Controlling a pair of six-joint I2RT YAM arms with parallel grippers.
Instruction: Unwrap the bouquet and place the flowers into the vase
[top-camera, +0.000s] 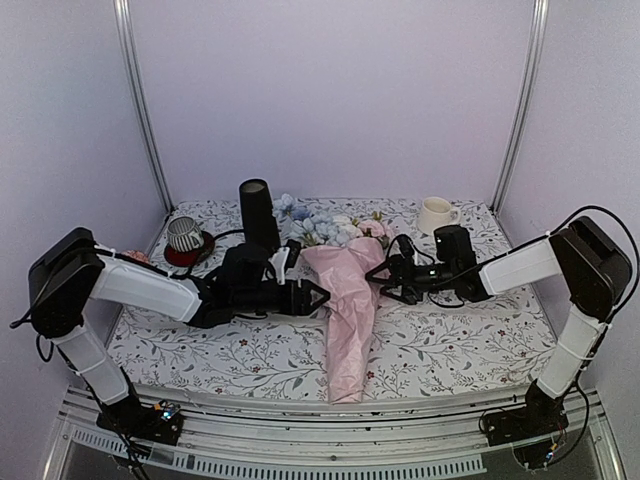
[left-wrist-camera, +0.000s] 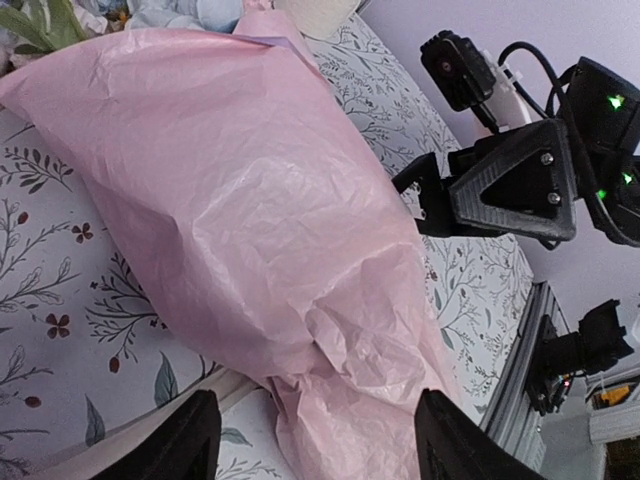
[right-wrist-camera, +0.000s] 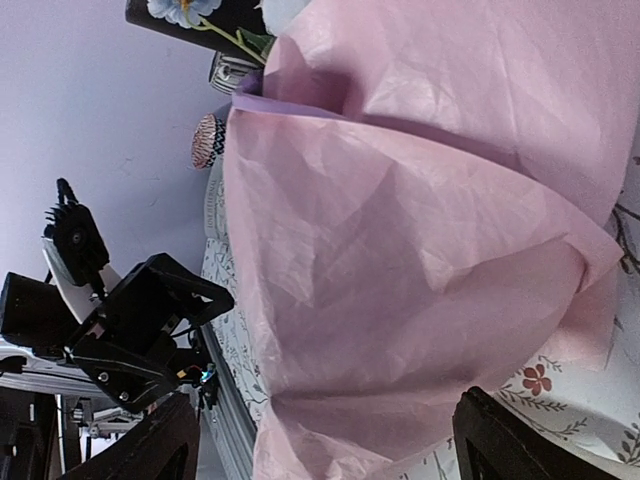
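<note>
A bouquet wrapped in pink paper lies on the table, its narrow end toward the front edge. Pale blue, white and pink flowers show at its far end. Left of the blooms stands a tall dark cylinder, apparently the vase. My left gripper is at the wrap's left side, its fingers apart with loose paper visible between and beyond them. From the right side, my right gripper reaches the wrap's edge with fingers spread. Neither gripper closes on the paper.
A white mug stands at the back right. At the back left are a striped cup and a dark red item beside it. The front corners of the patterned table are clear.
</note>
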